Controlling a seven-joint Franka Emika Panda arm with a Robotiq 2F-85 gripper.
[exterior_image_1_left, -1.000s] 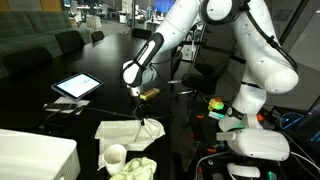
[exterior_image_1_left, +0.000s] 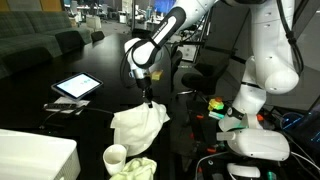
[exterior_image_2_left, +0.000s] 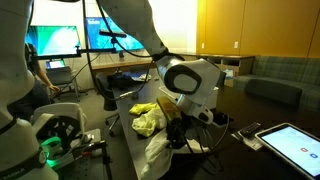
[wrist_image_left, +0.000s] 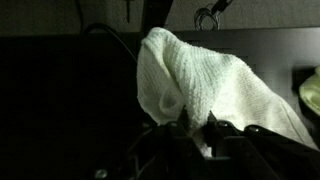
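Note:
A white cloth (exterior_image_1_left: 137, 129) hangs partly raised from the dark table, bunched at its upper end, where my gripper (exterior_image_1_left: 149, 103) is shut on it. In the second exterior view the cloth (exterior_image_2_left: 160, 152) drapes down beneath the gripper (exterior_image_2_left: 184, 144). The wrist view has the cloth (wrist_image_left: 210, 80) gathered in folds toward the fingers, which are dark and hard to make out at the bottom. Part of its lower end seems to rest on the table.
A white mug (exterior_image_1_left: 115, 158) and a pale yellow-green cloth (exterior_image_1_left: 136, 171) are close by at the front. A white box (exterior_image_1_left: 38, 157) stands at the left. Behind lies a tablet (exterior_image_1_left: 79, 85) with a cable. Bare table (exterior_image_1_left: 105, 65) extends toward the back.
My gripper has risen and shifted slightly right, lifting one end of the white cloth. Before, the cloth lay spread flat on the table; now it hangs in a narrower, slanted shape.

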